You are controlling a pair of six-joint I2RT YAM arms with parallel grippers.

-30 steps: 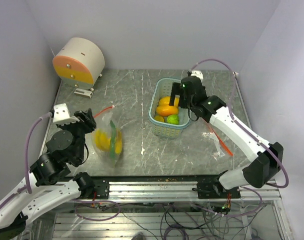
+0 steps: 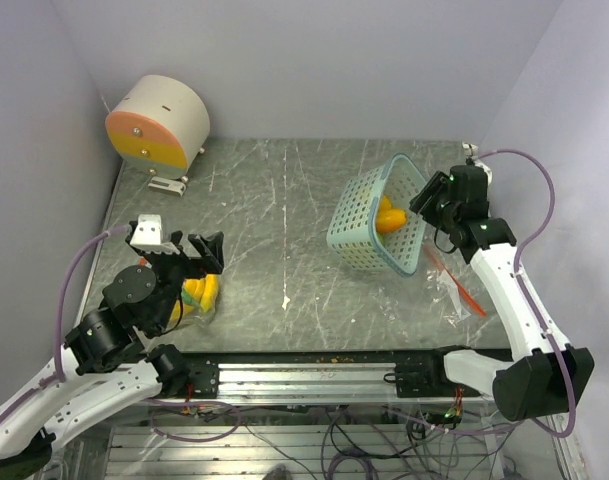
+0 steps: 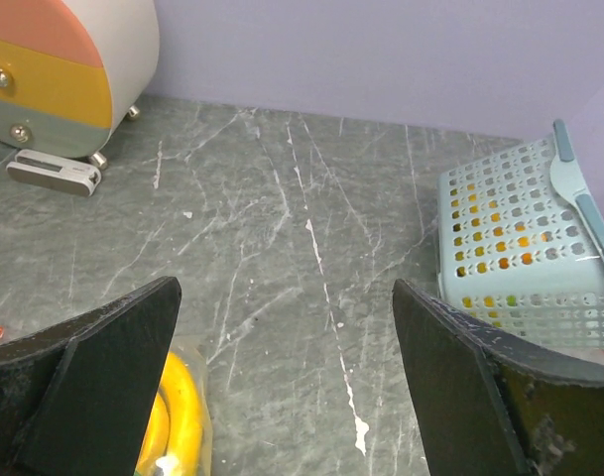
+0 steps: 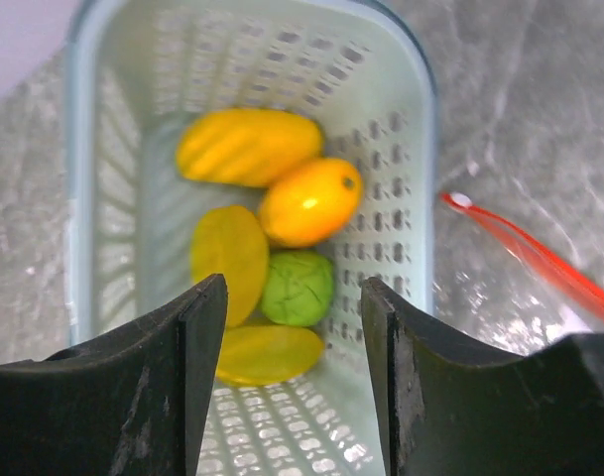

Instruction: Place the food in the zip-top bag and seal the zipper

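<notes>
A pale-blue basket [image 2: 352, 225] stands tipped on its side at the right of the table, holding orange and yellow toy food [image 4: 306, 203] and a green piece [image 4: 297, 288]. My right gripper is at the basket's opening; its fingers look close together, and what lies between them is unclear. My left gripper is open above a clear bag with yellow bananas [image 3: 182, 416] on the left of the table. Another clear bag with a red zipper [image 2: 456, 285] lies flat right of the basket.
A cream breadbox [image 2: 154, 115] with orange and yellow front stands at the back left beside a small metal block [image 2: 168, 185]. The table's middle is clear. Cables run below the front edge.
The basket has gone from upright to tipped and moved right. My right gripper moved right. The left gripper shifted right and away from the banana bag, which now lies lower.
</notes>
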